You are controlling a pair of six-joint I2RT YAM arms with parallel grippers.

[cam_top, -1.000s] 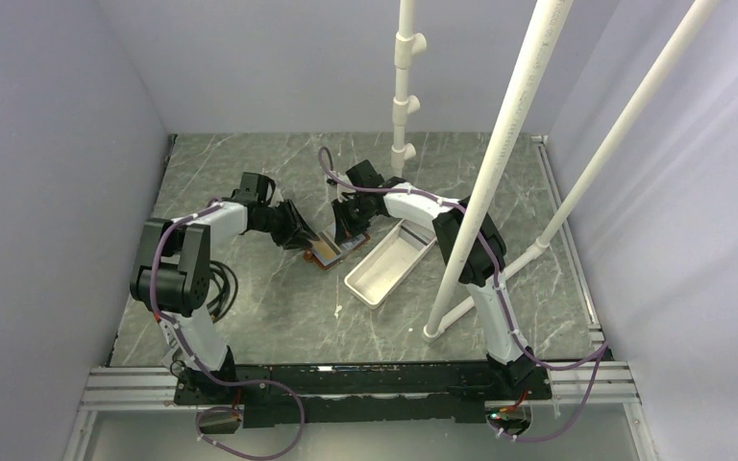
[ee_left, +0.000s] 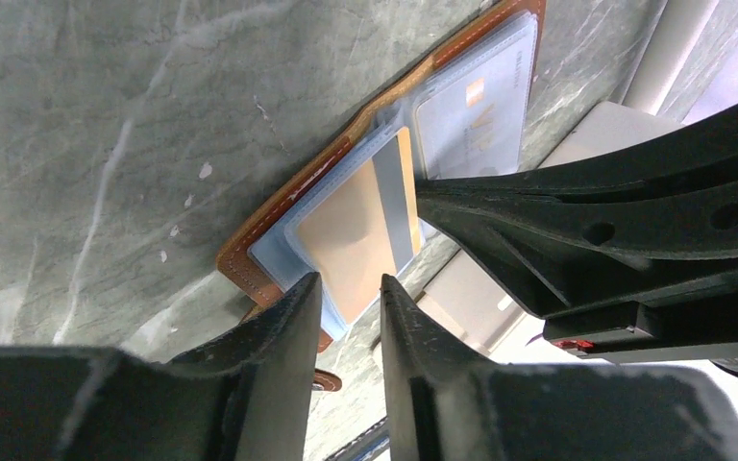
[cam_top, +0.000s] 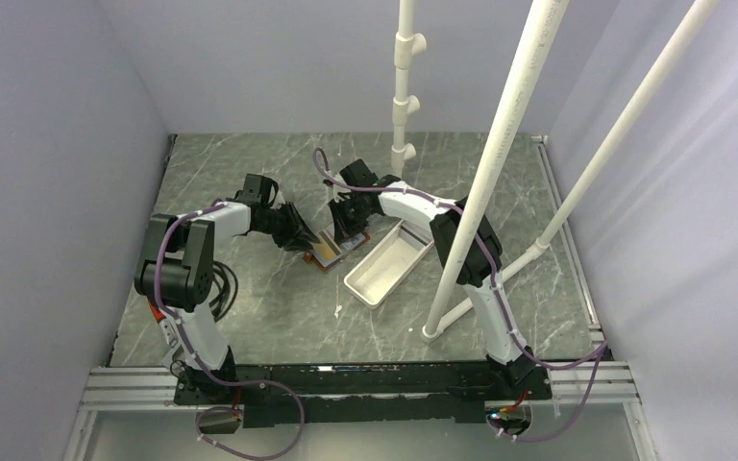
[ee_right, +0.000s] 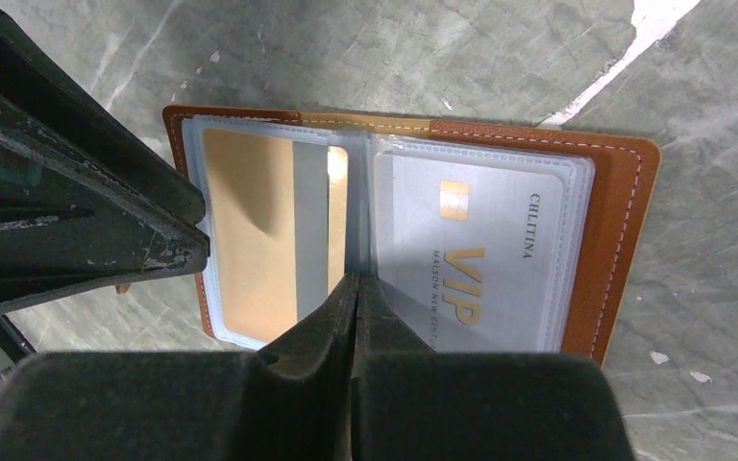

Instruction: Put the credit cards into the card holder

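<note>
The open brown card holder (ee_right: 606,240) lies on the marble table with clear sleeves. Its right-hand sleeve holds a white VIP card (ee_right: 471,250); at the other side a gold card with a grey stripe (ee_left: 346,230) sits on the sleeve. My left gripper is part open at that card's lower edge, nothing clearly between its fingers. My right gripper is shut, its tips at the inner edge of the gold card, near the centre fold.
A white tray (cam_top: 375,288) lies right of the holder. White pipes (cam_top: 480,202) stand behind and to the right. Coiled cables lie by the left arm; the front middle of the table is clear.
The left arm has shifted very slightly near the holder. The right arm has shifted slightly to the left.
</note>
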